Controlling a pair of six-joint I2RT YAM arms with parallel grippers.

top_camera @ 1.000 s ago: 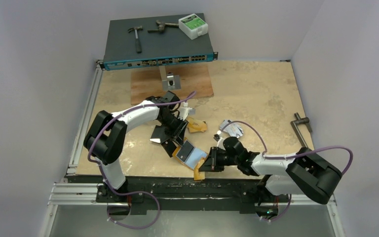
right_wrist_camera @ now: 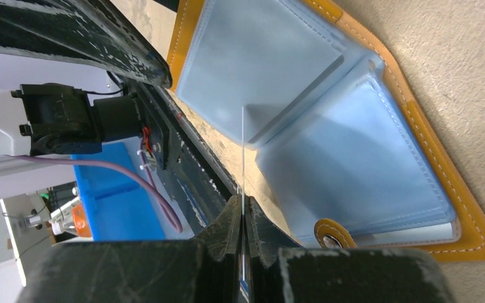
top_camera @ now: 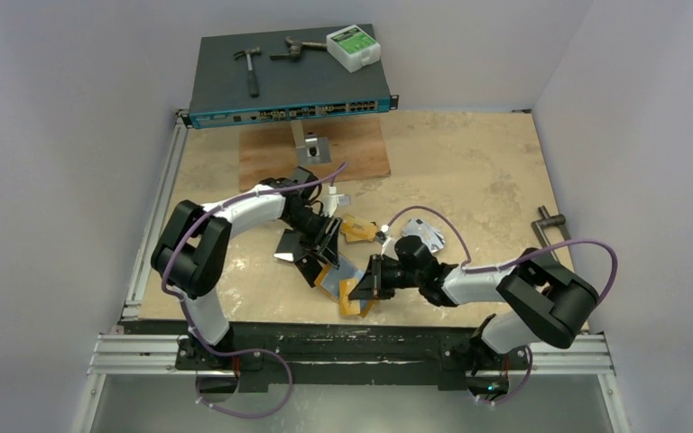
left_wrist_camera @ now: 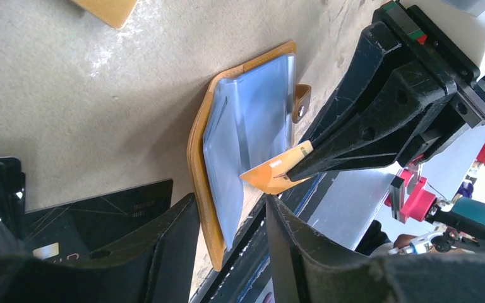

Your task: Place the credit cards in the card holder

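Observation:
The card holder, with clear bluish sleeves point(right_wrist_camera: 360, 151) and a tan stitched border, lies unfolded on the table near the front edge. My right gripper is shut on a thin orange card, seen edge-on in the right wrist view. The card stands over the sleeves; whether its edge is inside a pocket I cannot tell. My left gripper has its fingers apart, with part of the holder's border showing between them. In the right wrist view, one left finger point(right_wrist_camera: 126, 53) lies over that border.
Black cards point(left_wrist_camera: 101, 221) lie left of the holder, and another orange card point(top_camera: 358, 228) sits behind it. Pale cards point(top_camera: 425, 234) are on the right. A hex-key-like tool point(top_camera: 552, 227) rests at the right edge. The back right of the table is clear.
My right gripper has moved left and away from the front edge, bringing the orange card over the holder. The left gripper has shifted slightly left.

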